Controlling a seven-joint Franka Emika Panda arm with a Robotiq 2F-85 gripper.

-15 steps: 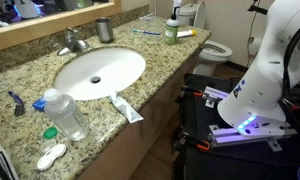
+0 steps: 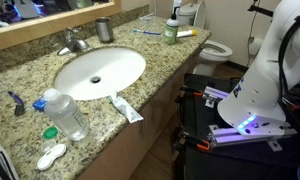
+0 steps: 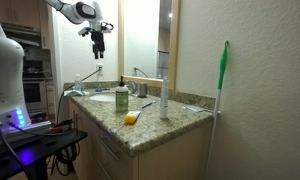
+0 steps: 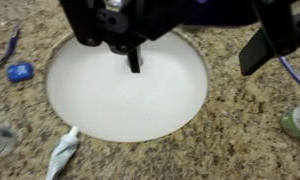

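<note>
My gripper stands open above the white sink basin [image 4: 125,98], with nothing between its fingers in the wrist view. High over the counter, the same gripper [image 3: 97,50] hangs well clear of everything in exterior view 2. A white crumpled tube [image 2: 125,108] lies at the basin's front rim; the wrist view shows this tube [image 4: 62,153] at lower left. Left of the basin, a clear bottle [image 2: 65,115] stands beside a white item [image 2: 51,156]. A green soap bottle [image 2: 172,29] stands at the counter's far end. Exterior view 1 shows the arm's base but not my gripper.
Behind the basin are the faucet [image 2: 73,42] and a metal cup [image 2: 104,30]. A yellow item [image 3: 130,117] and a tall clear bottle [image 3: 164,101] are near the counter's end. A blue item [image 4: 20,72] lies left of the basin. Bare granite [image 3: 180,122] surrounds them.
</note>
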